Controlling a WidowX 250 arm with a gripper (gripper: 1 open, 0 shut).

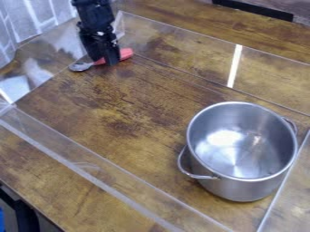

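Observation:
My black gripper (pixel 104 54) hangs at the upper left, low over a utensil with a red handle (pixel 122 55) and a silver head (pixel 80 65) lying on the wooden table. The gripper's fingers are at the utensil, partly covering its middle; I cannot tell whether they are open or shut on it.
A large steel pot (pixel 240 149) with side handles stands at the lower right. The middle of the wooden table (pixel 133 118) is clear. A strip of pale tape lies at the upper right, and clear plastic edging runs along the left.

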